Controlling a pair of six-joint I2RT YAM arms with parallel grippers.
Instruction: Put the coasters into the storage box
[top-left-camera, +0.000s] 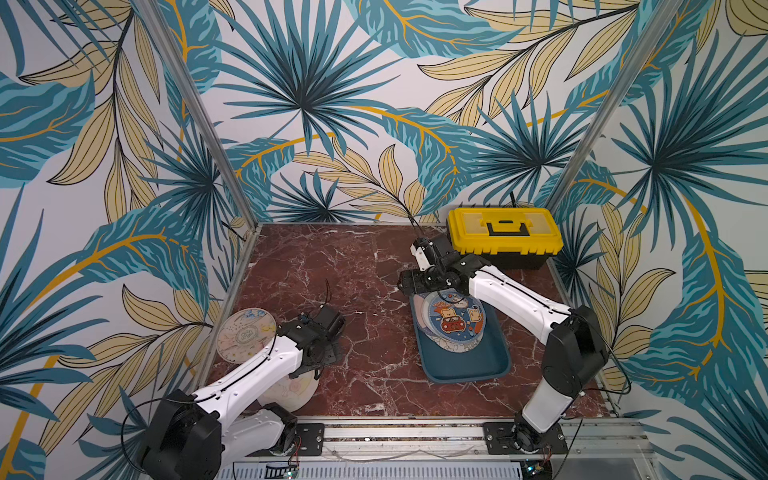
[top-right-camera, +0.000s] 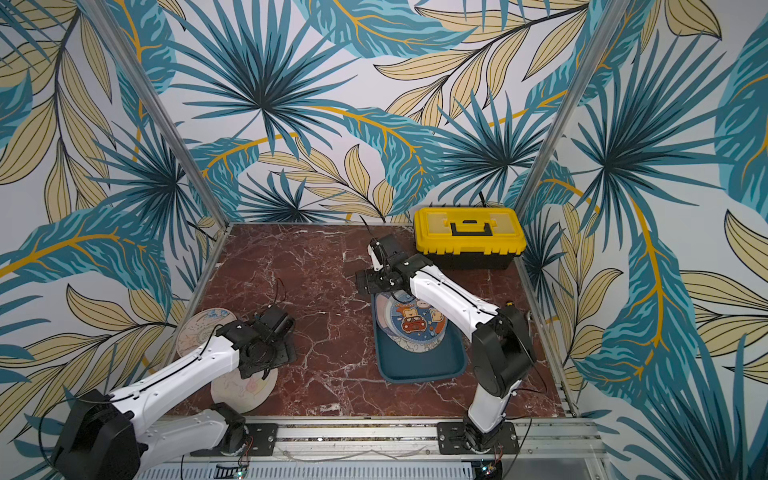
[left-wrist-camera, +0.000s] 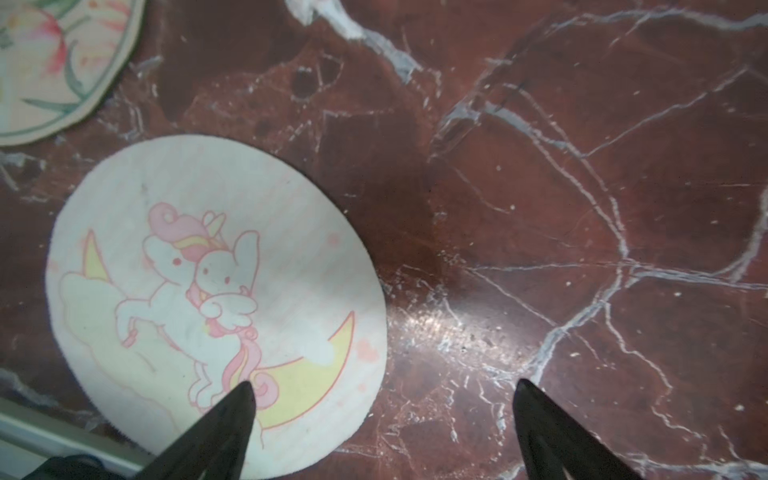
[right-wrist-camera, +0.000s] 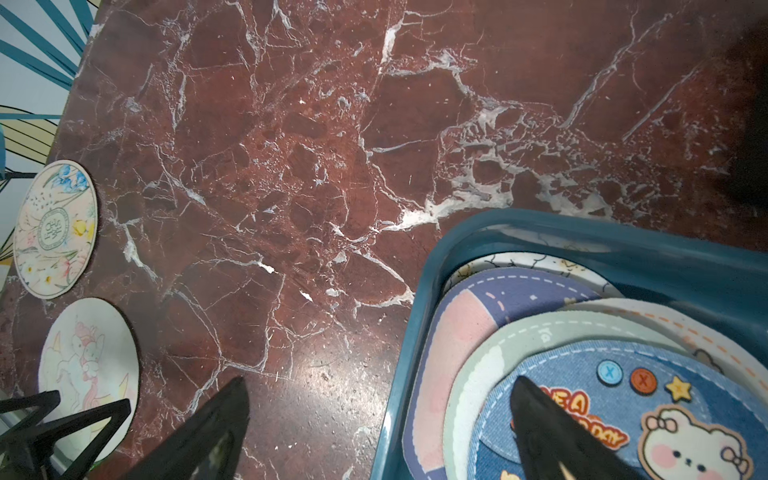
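Note:
Two round coasters lie flat on the table's left side: a floral coaster (top-left-camera: 245, 334) and, nearer the front, a white unicorn coaster (left-wrist-camera: 216, 296). My left gripper is open above the table, its left finger over the unicorn coaster's edge in its wrist view; nothing is between its fingers. A blue storage box (top-left-camera: 468, 368) holds several overlapping coasters, with a blue bear coaster (right-wrist-camera: 632, 416) on top. Over the box's back left corner, my right gripper hangs open and empty, its right finger in front of the stacked coasters.
A yellow-lidded toolbox (top-left-camera: 505, 232) stands at the back right, behind the storage box. Bare marble table (top-left-camera: 360, 328) stretches between the two arms and toward the back left. A metal rail (top-left-camera: 400, 432) runs along the front edge.

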